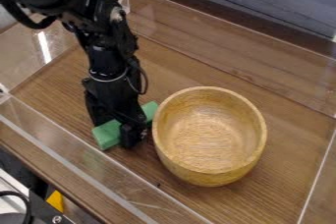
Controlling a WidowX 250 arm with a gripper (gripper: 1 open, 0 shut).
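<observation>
My black gripper (118, 122) reaches down from the upper left onto a green block (108, 136), its open fingers low over and around the block's middle. The block lies on the wooden surface just left of a large pale wooden bowl (210, 144), partly hidden by the gripper. Whether the fingers touch the block cannot be told.
The bowl takes up the lower middle right. The wooden surface (237, 41) is clear behind and to the right of it. A raised pale border runs along the left and front, with a small yellow object (55, 200) beyond it.
</observation>
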